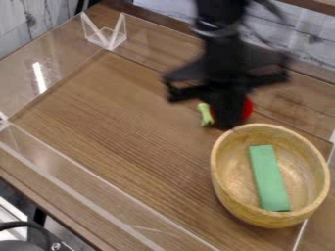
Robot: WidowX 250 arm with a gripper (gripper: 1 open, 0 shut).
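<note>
The dark, motion-blurred robot arm reaches down from the top, its gripper [229, 88] above a red object [238, 110] with a light green part beside it. The fingers are too blurred to read. A wooden bowl [230, 196] at the lower right holds a flat green block [269, 178]. The red object is partly hidden by the arm.
The wooden table [105, 137] is clear across its middle and left. A clear wire-like holder [105, 31] stands at the top left by the back wall. A black cable lies at the lower left corner.
</note>
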